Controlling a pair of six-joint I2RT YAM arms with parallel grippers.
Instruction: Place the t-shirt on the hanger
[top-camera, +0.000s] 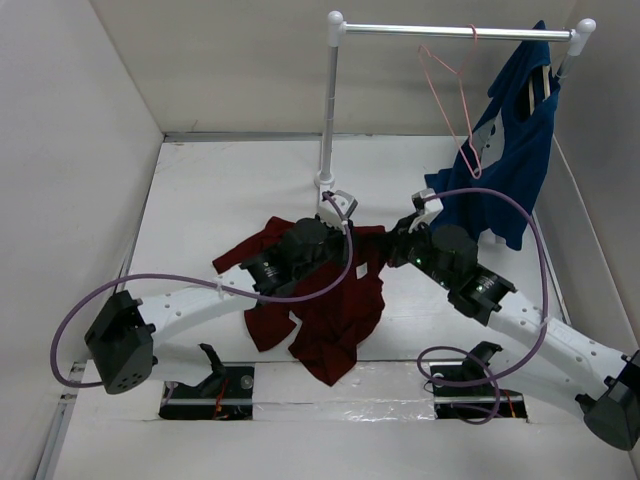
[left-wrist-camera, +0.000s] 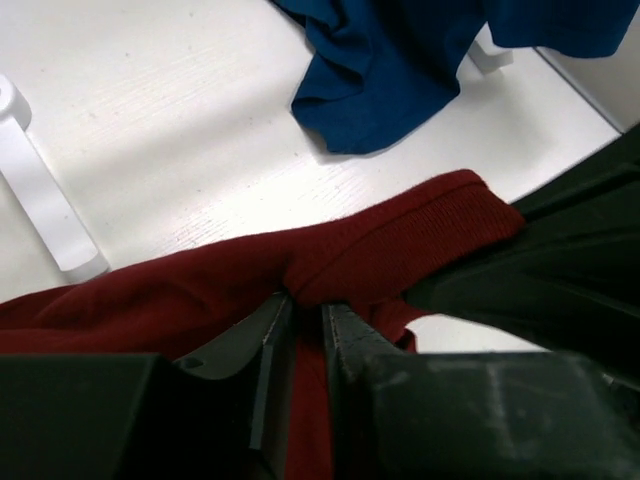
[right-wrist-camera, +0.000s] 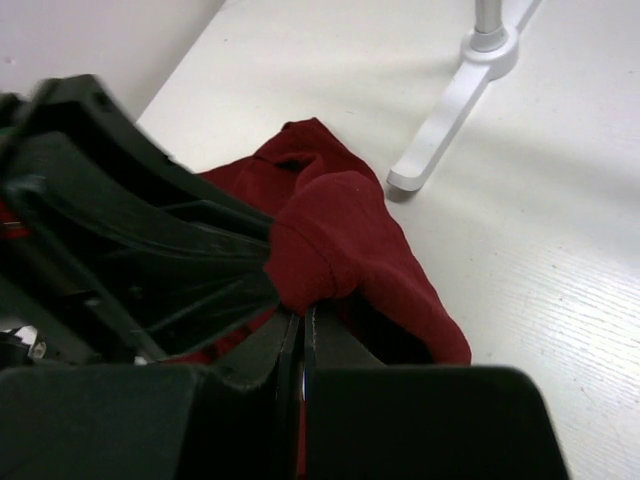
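A dark red t-shirt (top-camera: 330, 320) lies crumpled on the white floor, both grippers at its upper edge. In the left wrist view, a folded edge of the red cloth (left-wrist-camera: 400, 240) rises over my left gripper's fingertips (left-wrist-camera: 305, 325), which sit close together on it; how far they are apart is unclear. In the right wrist view, my right gripper is shut at a raised fold of the shirt (right-wrist-camera: 350, 260), with cloth at its tips. An empty pink hanger (top-camera: 445, 95) hangs from the metal rail (top-camera: 400, 30).
A blue shirt (top-camera: 510, 160) hangs at the right end of the rack, its lower part on the floor. The rack's white foot (right-wrist-camera: 430, 135) stands just behind the red shirt. Clear floor lies to the left and right of the red shirt.
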